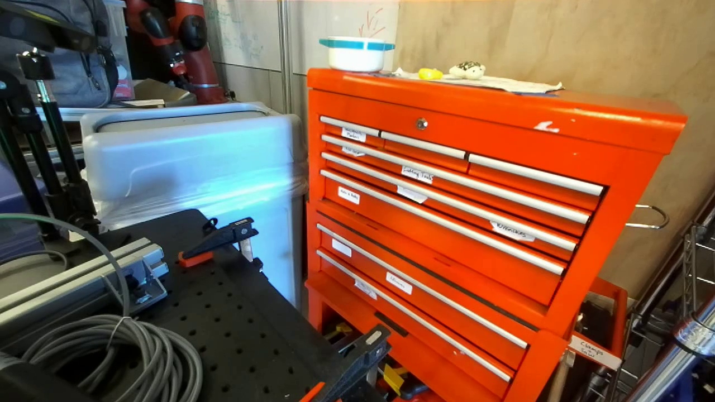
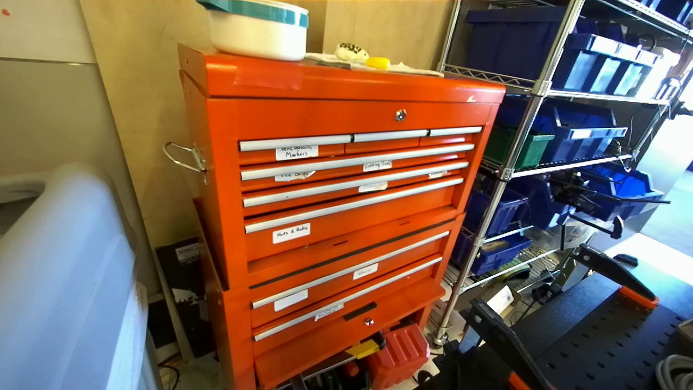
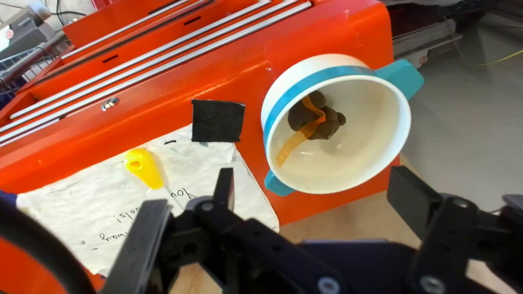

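Note:
In the wrist view my gripper is open, its dark fingers spread wide with nothing held between them. Beyond the fingertips stands a white pot point(image 3: 375, 171) with a teal band and handles. A small brown plush figure point(image 3: 326, 130) with an orange ribbon point(image 3: 296, 142) lies inside it. Left of the pot, a yellow object point(image 3: 144, 169) rests on a white cloth with handwriting point(image 3: 88, 196). The pot point(image 1: 355, 57) sits upright on the red tool chest point(image 1: 603, 110); the arm does not show in either exterior view.
A white object with dark specks point(image 2: 351, 52) lies on the cloth too. A black square patch point(image 3: 218, 120) is on the chest lid near the pot. All the chest's drawers look closed. Wire shelving point(image 2: 503, 172) with blue bins stands beside the chest, and a black perforated table point(image 1: 234, 328) in front.

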